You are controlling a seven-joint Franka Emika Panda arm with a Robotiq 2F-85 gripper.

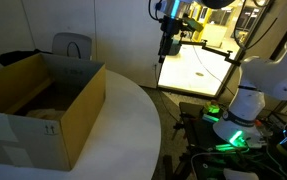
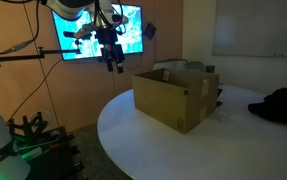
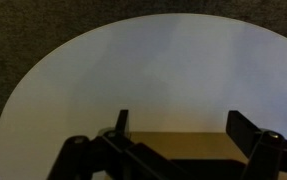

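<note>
High above the floor beside the table, my gripper (image 1: 161, 60) points downward in the first exterior view. The wrist view shows its two dark fingers spread wide, the gripper open with nothing between them. A large open cardboard box (image 1: 83, 114) stands on the white table (image 1: 125, 130), well apart from the gripper. In the second exterior view the box (image 2: 191, 108) sits toward the table's far side, the gripper (image 2: 115, 68) up to its left. Part of the box's cardboard (image 3: 183, 145) shows behind the fingers in the wrist view. Most of the box's inside is hidden.
A black cloth-like item (image 2: 277, 105) lies at the table's right in the second exterior view. A chair (image 1: 73, 45) stands behind the table. The tabletop in front of the box is bare. A bright screen (image 2: 101, 36) is behind the arm.
</note>
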